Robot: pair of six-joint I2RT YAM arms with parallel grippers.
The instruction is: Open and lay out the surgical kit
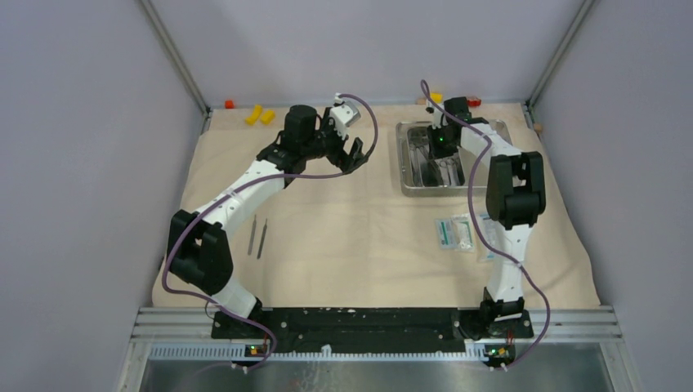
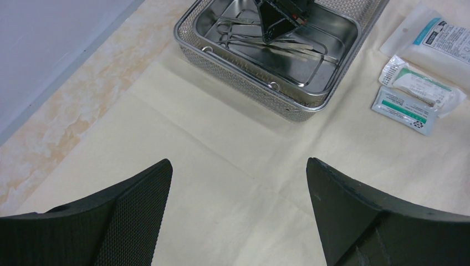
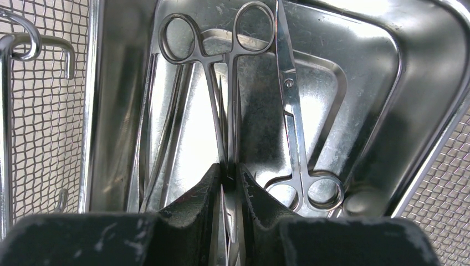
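Observation:
In the right wrist view, my right gripper is shut on a pair of ring-handled forceps [image 3: 213, 105], gripping the shafts with both finger rings pointing away. Scissors [image 3: 294, 111] lie to their right, and thin tweezers-like instruments [image 3: 149, 144] lie to the left, all within the metal tray [image 3: 421, 33]. The tray sits inside a mesh basket [image 2: 244, 83]. My left gripper [image 1: 358, 155] stands open over bare cloth, left of the basket; its fingers [image 2: 354, 210] have nothing between them. Two slim instruments [image 1: 262, 238] rest side by side on the cloth at the left.
Flat sealed packets, among them a green-striped one [image 2: 406, 108], lie in front of the basket. Small yellow pieces [image 1: 268, 117] and two red ones [image 1: 229, 104] sit at the back edge. The cloth [image 1: 351, 253] is clear in the middle.

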